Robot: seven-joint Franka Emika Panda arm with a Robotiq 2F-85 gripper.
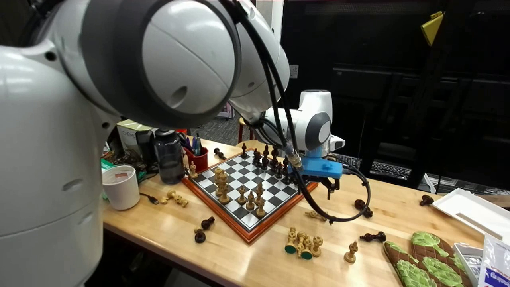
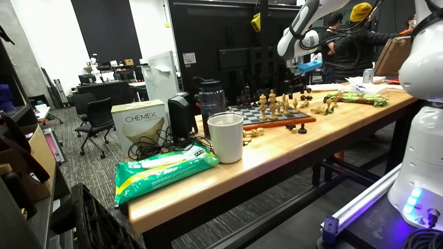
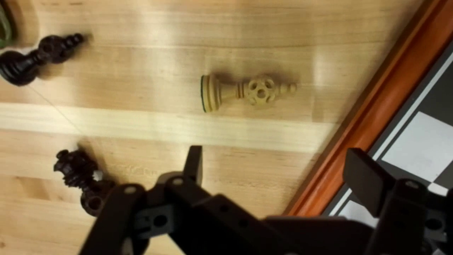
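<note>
My gripper stands open above the table, its two fingers wide apart and nothing between them. One of the fingers (image 3: 368,180) overlaps the chessboard's edge in the wrist view. Past the fingertips, a pale wooden chess piece (image 3: 259,90) lies on its side on bare wood. The board (image 1: 230,210), red-brown framed, carries pale pieces (image 1: 222,184) on one side and dark pieces (image 1: 265,155) on the other. Two dark pieces lie at the left of the wrist view, one upper (image 3: 53,50) and one lower (image 3: 76,168).
Several pale pieces (image 1: 302,241) lie near the front, and one pale piece (image 1: 351,252) stands alone. Oven mitts (image 1: 430,256) and a white tray (image 1: 471,210) occupy the right. A white cup (image 1: 120,189) and dark bottle (image 1: 169,158) stand left. A cable (image 1: 351,218) loops beside my gripper.
</note>
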